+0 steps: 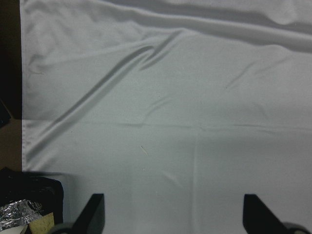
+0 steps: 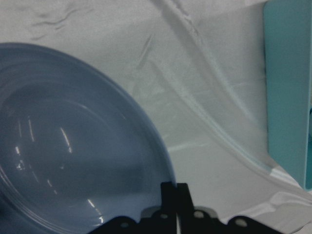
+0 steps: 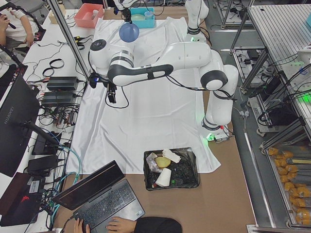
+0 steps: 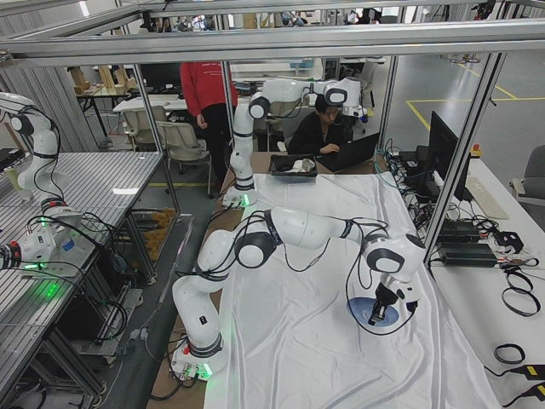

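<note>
My right gripper is shut on the rim of a blue plate (image 2: 78,141), seen also in the camera left view (image 3: 129,32) at the top, lifted and tilted, and under the arm in the camera right view (image 4: 362,313). A light-blue bin (image 2: 287,83) is at the plate's side in the right wrist view, apart from it. My left gripper hangs open over the white cloth (image 1: 170,97), nothing between its fingers.
A black tray (image 3: 185,179) with foil, a yellow item and white pieces sits at the cloth's near edge, beside a laptop (image 3: 109,204) and a person's hands. A red bin (image 3: 89,15) stands on the side table. The cloth's middle is clear.
</note>
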